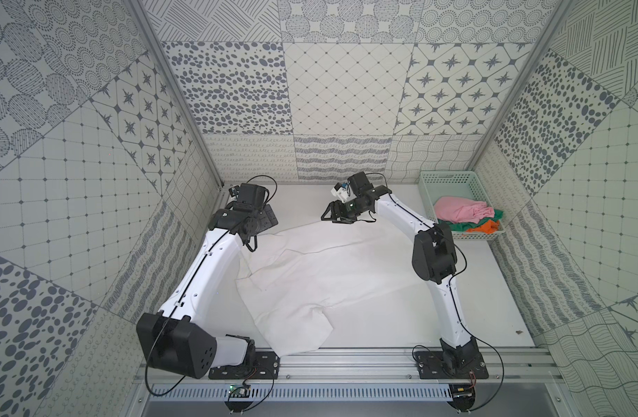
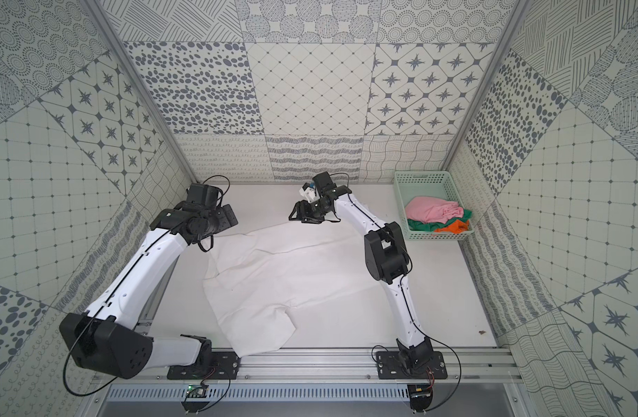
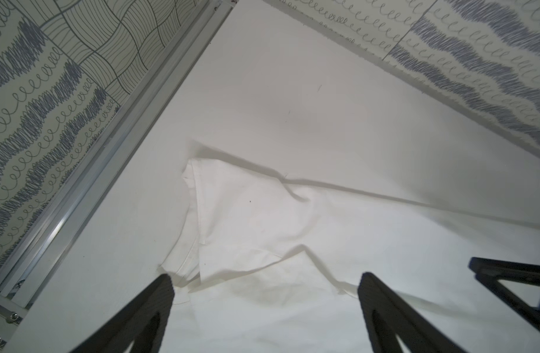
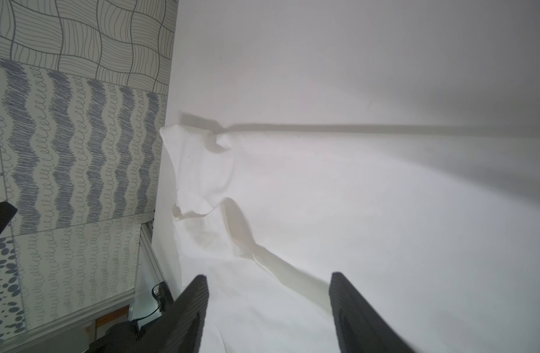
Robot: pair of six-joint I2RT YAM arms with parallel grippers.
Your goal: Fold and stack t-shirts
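A white T-shirt (image 1: 312,278) lies spread and wrinkled across the table, its top-left part in folds (image 3: 240,211) and a sleeve turned at the near left. My left gripper hovers open above the folded left corner, nothing between its fingers. My right gripper is open over the shirt's upper middle, also empty, with the folded left end (image 4: 199,170) visible below it in the right wrist view.
A pale green basket (image 1: 451,182) at the back right holds pink (image 1: 461,208), green and orange clothes. Patterned walls and metal rails (image 3: 99,170) border the table. Bare table (image 2: 437,292) shows at the right.
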